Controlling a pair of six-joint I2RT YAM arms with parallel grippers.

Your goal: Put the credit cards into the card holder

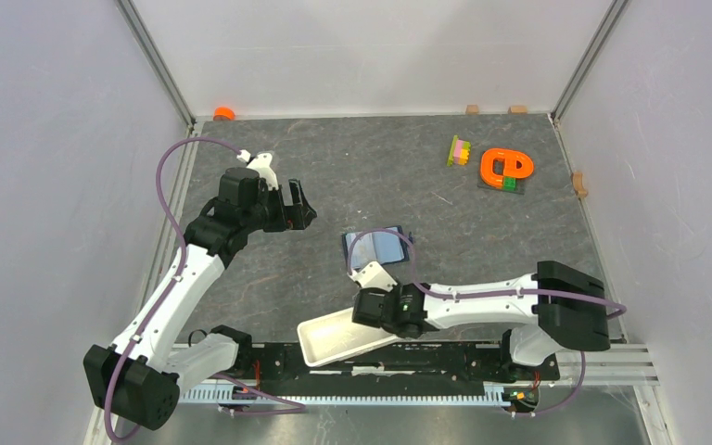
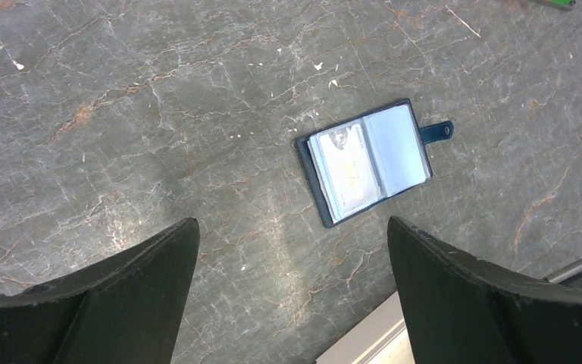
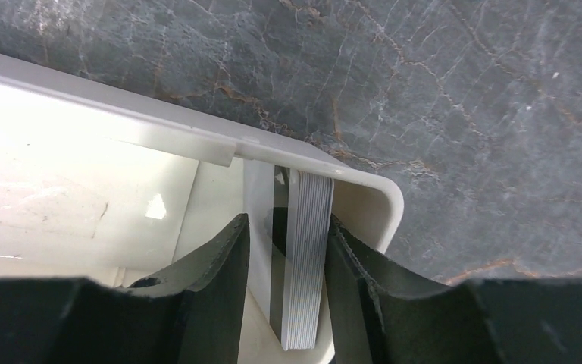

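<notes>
An open card holder (image 2: 395, 152), dark blue with clear sleeves and a snap strap, lies flat on the grey table; the top view also shows this holder (image 1: 385, 247). In the right wrist view, a stack of cards (image 3: 307, 258) stands on edge at one end of the cream tray (image 3: 314, 161). My right gripper straddles the stack; a dark gap shows between the striped edges and the left-hand finger, so the fingers look open. My left gripper is wide open and empty, left of the holder in the top view (image 1: 303, 206).
Along the table's front edge sits the tray (image 1: 320, 352), partly hidden by the right arm. An orange toy (image 1: 510, 163) and a small coloured block toy (image 1: 459, 151) stand at the back right. Between them and the left arm, the back table is clear.
</notes>
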